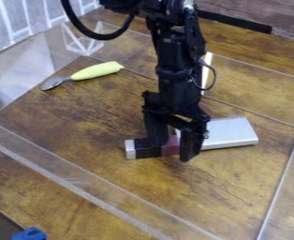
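My black gripper (173, 138) is low over the middle of the table, open, with its fingers around a small dark object with a silver end (133, 149) and a reddish-purple part. A silver-white slab (231, 132) lies just right of the gripper, partly behind it. Whether the fingers touch the dark object cannot be told.
A tool with a pale green handle (95, 71) and metal head lies at the back left. Clear panels edge the wooden table (75, 159). A blue object (30, 233) is at the bottom left corner. The front middle is clear.
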